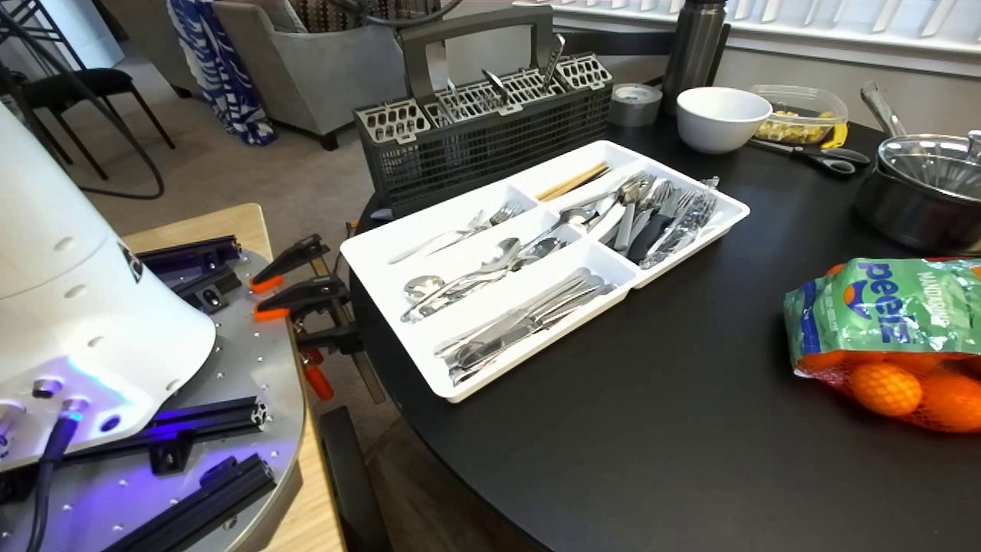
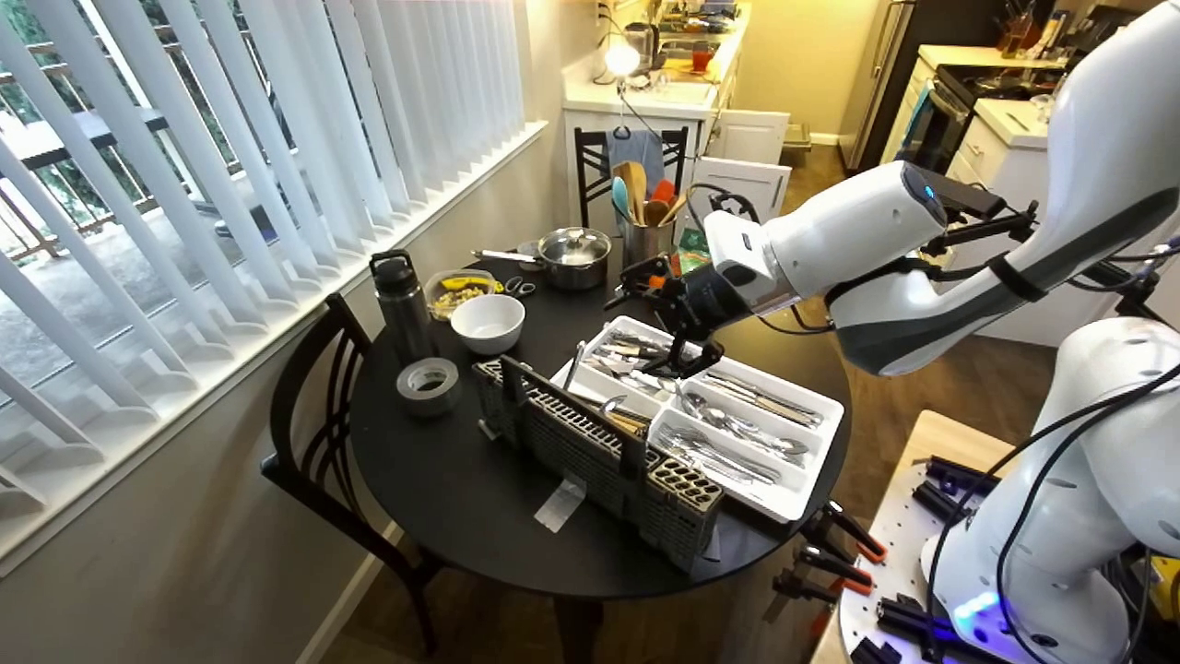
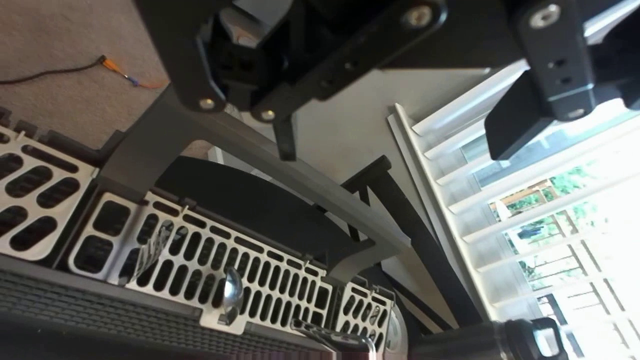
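Observation:
In the wrist view my gripper stands open, its fingers wide apart with nothing between them. Below it is the dark cutlery basket (image 3: pixel 180 243) with pale slotted lids and a tall handle. A spoon (image 3: pixel 232 292), a fork (image 3: pixel 154 249) and another metal utensil (image 3: pixel 336 339) poke up through the slots. The white divided tray (image 1: pixel 382 247) beside the basket holds knives (image 1: pixel 524 326), spoons (image 1: pixel 487 276), forks (image 1: pixel 506 213) and chopsticks (image 1: pixel 575 181). In exterior view 2 the gripper (image 2: pixel 636 336) hangs over the tray's far end, apart from the basket.
A tape roll (image 2: pixel 428 382), black bottle (image 2: pixel 400 310), white bowl (image 2: pixel 488 322) and lidded pot (image 2: pixel 575 258) stand around the basket and tray. A bag of mandarins (image 1: pixel 887 345) lies to the right in exterior view 1. The table's (image 1: pixel 644 441) front is bare.

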